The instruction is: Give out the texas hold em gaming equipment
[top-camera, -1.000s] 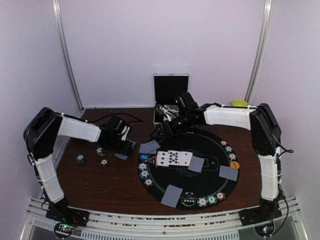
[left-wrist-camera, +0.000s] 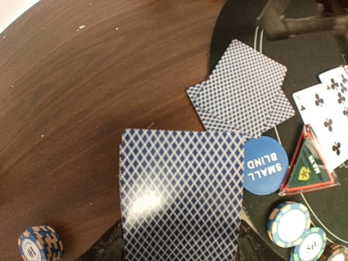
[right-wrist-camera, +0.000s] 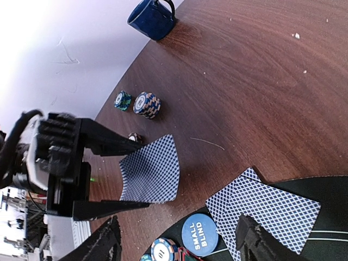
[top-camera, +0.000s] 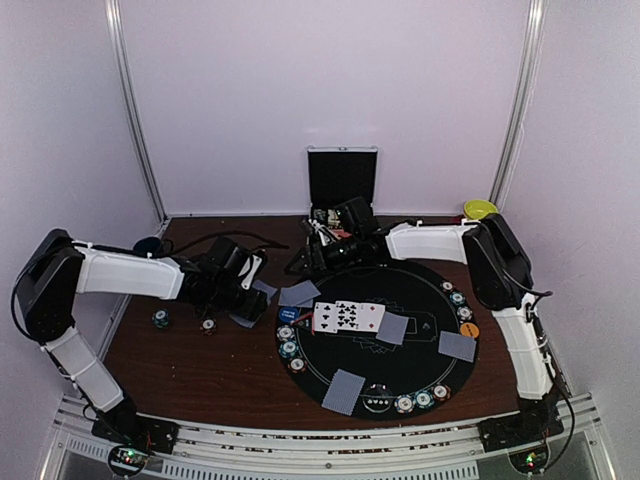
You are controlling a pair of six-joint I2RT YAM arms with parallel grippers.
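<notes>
My left gripper (top-camera: 252, 285) is shut on a stack of blue-backed cards (left-wrist-camera: 182, 196), which fills the lower middle of the left wrist view. In the right wrist view the left fingers (right-wrist-camera: 109, 207) pinch these cards above bare wood. My right gripper stands open with nothing between its fingers. Below it, overlapping face-down cards (right-wrist-camera: 266, 209) lie at the edge of the black poker mat (top-camera: 400, 290). Beside them is the blue SMALL BLIND button (right-wrist-camera: 199, 234). Face-up club cards (top-camera: 348, 317) rest at the mat's middle.
Chip stacks (top-camera: 160, 318) stand on the wood at left, and more chips (top-camera: 288, 349) line the mat's edge. At the back are an open black case (top-camera: 342, 178) and a yellow bowl (top-camera: 480, 208). A blue mug (right-wrist-camera: 153, 19) stands far left. The front-left wood is clear.
Both arms have shifted left. The right gripper has moved from near the case towards the face-down pair; the left has drawn up and towards the front with its cards.
</notes>
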